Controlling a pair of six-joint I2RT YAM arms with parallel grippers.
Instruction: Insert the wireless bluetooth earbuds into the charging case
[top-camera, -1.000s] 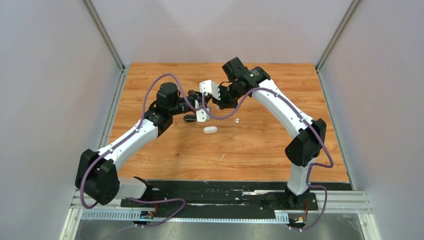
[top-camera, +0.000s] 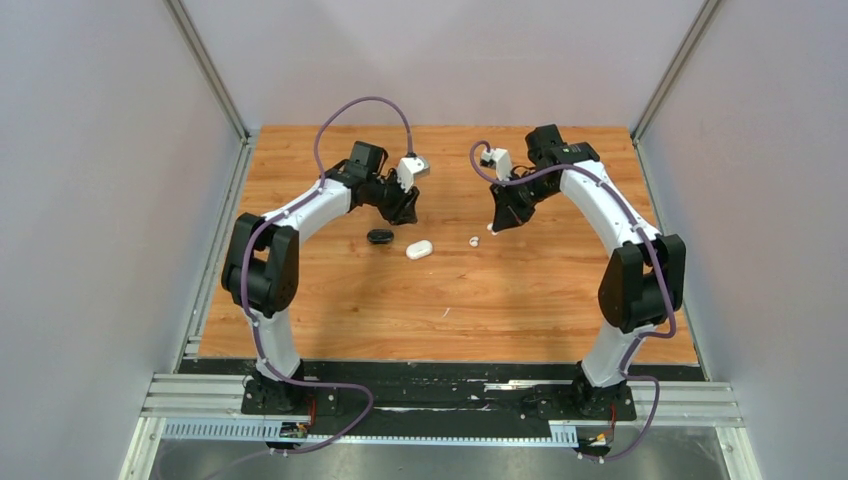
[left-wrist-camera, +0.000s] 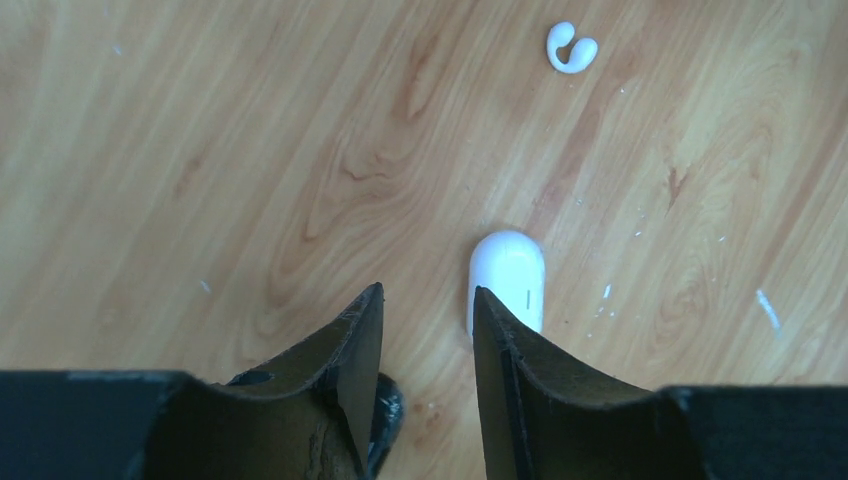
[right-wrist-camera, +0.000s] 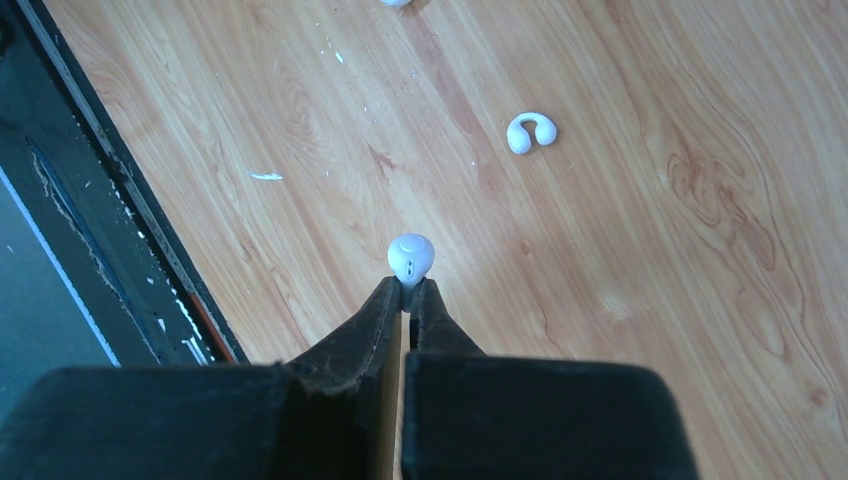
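Note:
The white charging case (top-camera: 419, 249) lies on the wooden table, rounded and pill-shaped; whether its lid is closed is hard to tell. One white C-shaped earbud (right-wrist-camera: 531, 132) rests on the wood to the right of the case. In the right wrist view, another white earbud (right-wrist-camera: 411, 256) sits at the tips of my right gripper, which is shut on it. From above, the right gripper (top-camera: 497, 226) is right of the loose earbud. My left gripper is open and empty, behind the case in the top view, with the case (left-wrist-camera: 508, 272) visible beyond its fingertips.
A small black object (top-camera: 380, 236) lies left of the case, partly hidden by a left finger in the left wrist view. A thin white fleck (top-camera: 446, 312) marks the wood. The front half of the table is free.
The two grippers, close together over the case a second ago, are apart. My right gripper has moved right with its earbud. The left gripper has backed off from the right one.

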